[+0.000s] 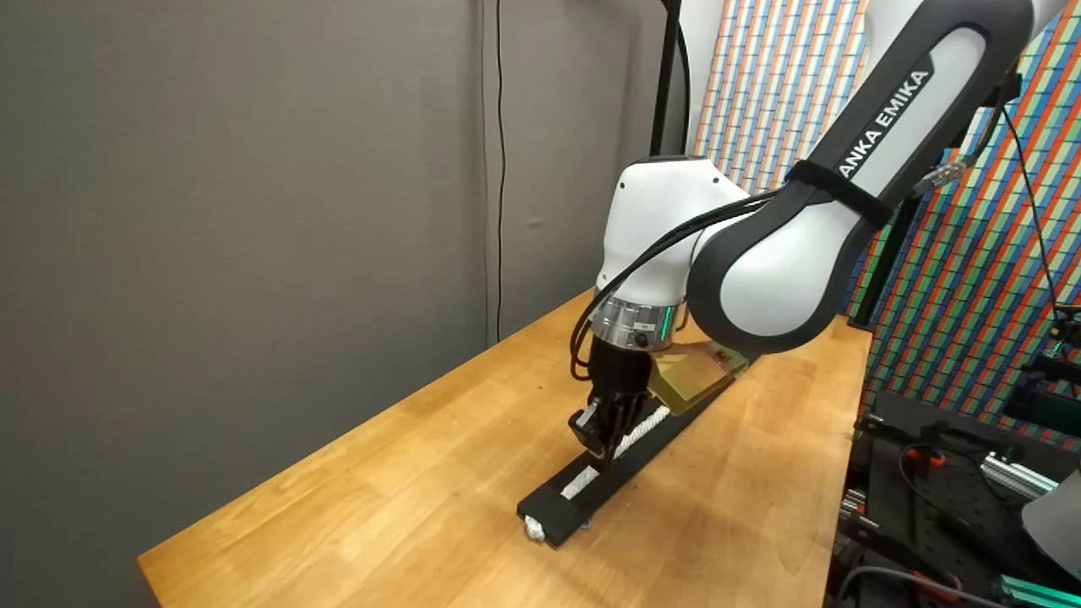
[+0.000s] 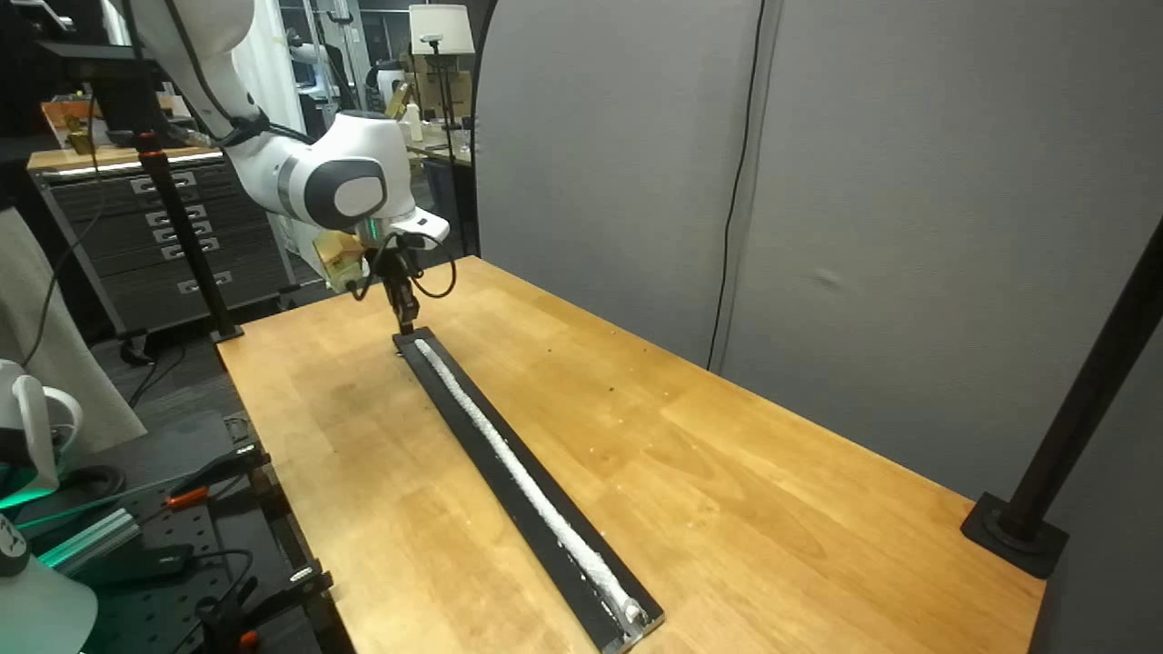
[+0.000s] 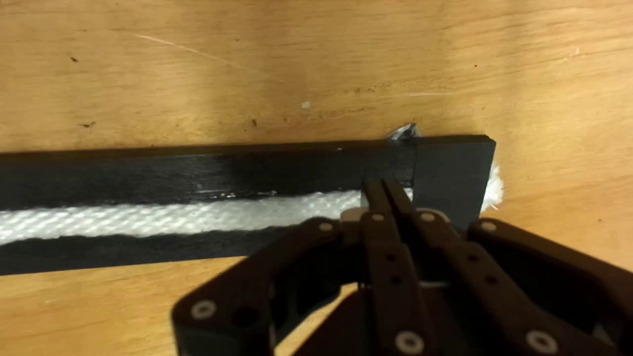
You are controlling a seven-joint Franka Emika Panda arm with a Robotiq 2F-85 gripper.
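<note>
A long black strip (image 2: 480, 458) lies flat on the wooden table, with a white braided rope (image 3: 148, 219) running along its middle. Black tape (image 3: 454, 172) crosses the strip at one end, and a frayed tuft of rope pokes out past it. My gripper points down at the rope just short of this tape, its fingers close together. In exterior view 1 the gripper (image 1: 600, 463) reaches down to the strip; exterior view 2 shows the gripper (image 2: 405, 327) at the strip's far end. Whatever may be pinched at the tips is hidden.
The wooden table (image 1: 405, 446) is otherwise largely bare on both sides of the strip. A grey partition (image 1: 304, 203) runs along one long edge. Black posts, including one post (image 2: 1079, 403), stand at the table's ends. Clutter on a dark side bench (image 1: 953, 507) lies beyond the other edge.
</note>
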